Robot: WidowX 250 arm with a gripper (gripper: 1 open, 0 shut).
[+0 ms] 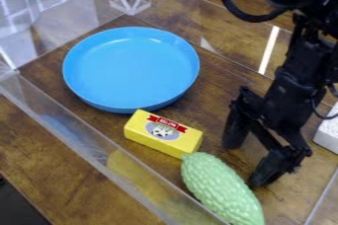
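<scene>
My black gripper [248, 152] is low over the wooden surface at the right, its fingers open and just right of a yellow butter box [164, 132] with a red label. Nothing shows between the fingers. A pale green bumpy vegetable [218, 187] lies at the bottom centre, below the box and left of the fingertips. A round blue plate [130, 68] lies at the upper left.
Clear plastic walls [93, 160] edge the wooden surface [218, 91]. A white object [326, 135] is partly hidden at the right edge behind the arm. Bare wood shows between the plate and the arm.
</scene>
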